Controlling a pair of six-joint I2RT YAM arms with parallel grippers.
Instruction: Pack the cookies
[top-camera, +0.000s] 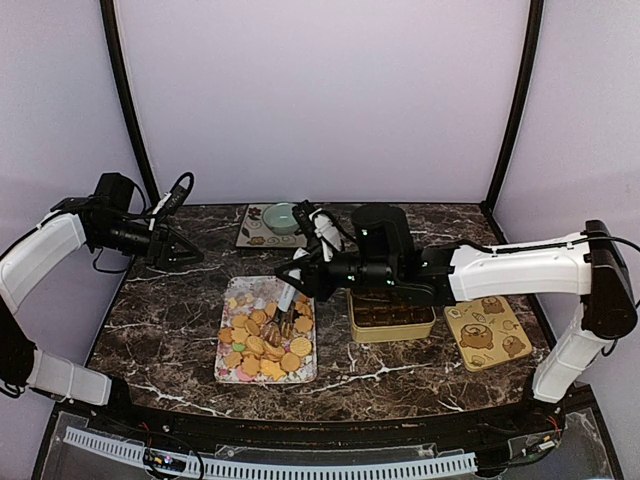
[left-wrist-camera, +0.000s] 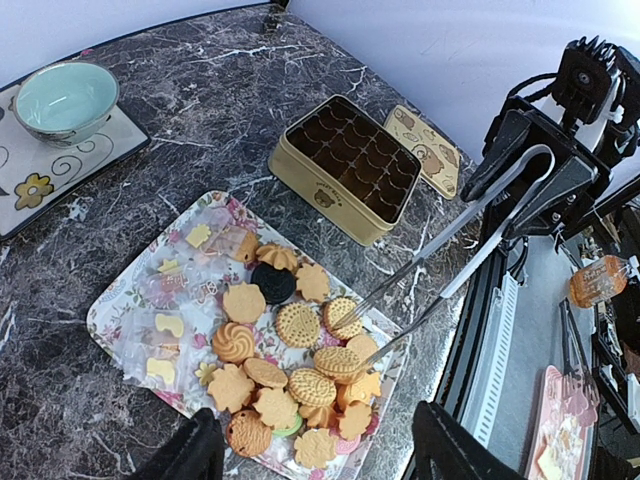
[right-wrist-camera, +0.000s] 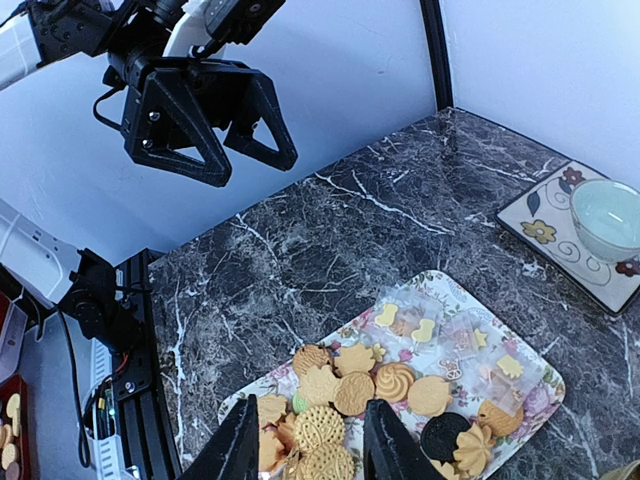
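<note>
Metal tongs (left-wrist-camera: 450, 240) stand in my right gripper (top-camera: 308, 275), which is shut on their upper end. Both tips reach down among the cookies (left-wrist-camera: 297, 325) on the floral tray (top-camera: 235, 372). One tip rests by a round cookie (left-wrist-camera: 343, 316), the other by an oval cookie (left-wrist-camera: 338, 363); whether either is gripped I cannot tell. To the tray's right sits a tan box (top-camera: 392, 337) with dark compartments that look empty, partly covered by the right arm in the top view. Over the left side, my left gripper hangs with its fingers apart and nothing between them.
The box's tan lid (top-camera: 490, 335) lies flat at the right. Small clear packets (right-wrist-camera: 410, 312) fill the tray's back end. A pale green bowl (top-camera: 282, 218) stands on a patterned board (top-camera: 262, 238) at the back. Bare marble shows left of the tray.
</note>
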